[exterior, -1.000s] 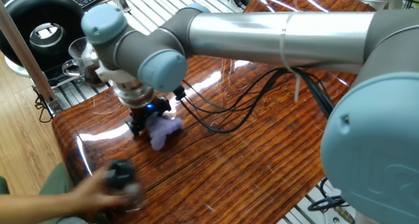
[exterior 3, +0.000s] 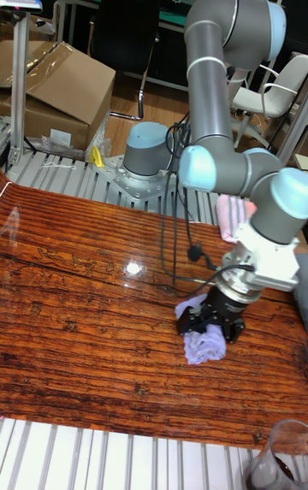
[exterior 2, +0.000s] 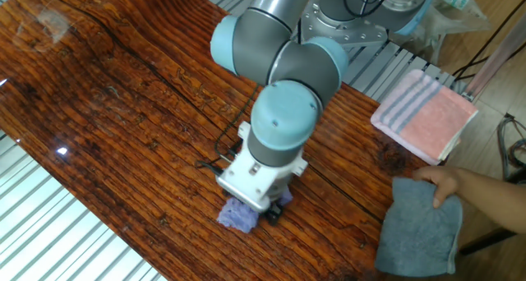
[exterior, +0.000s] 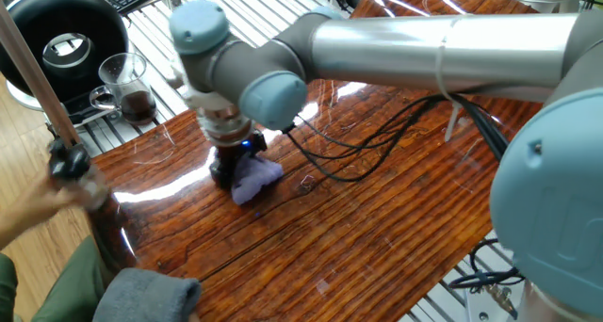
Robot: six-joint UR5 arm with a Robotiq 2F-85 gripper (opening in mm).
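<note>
A crumpled purple cloth (exterior: 254, 178) rests on the glossy brown wooden table (exterior: 311, 228). My black gripper (exterior 3: 210, 329) points down at it, low over the tabletop. In the third exterior view, bunched cloth (exterior 3: 204, 345) fills the space between the two fingers and spills out below them. The gripper is shut on this cloth, its fingers kept apart by the bunch. From the second exterior view, the white wrist mount covers most of the gripper, and cloth (exterior 2: 237, 215) shows at its side.
A person's hand holds a dark-topped bottle (exterior: 71, 162) off the table's left edge; another hand touches a grey towel (exterior 2: 419, 228). A pink towel (exterior 2: 423, 112) lies at the edge. A glass jug (exterior: 130, 91) stands beyond the table. Much of the tabletop is clear.
My gripper and the purple cloth have moved together to the right in the first exterior view. The hand with the bottle has drawn back left off the table; the grey towel has come into view.
</note>
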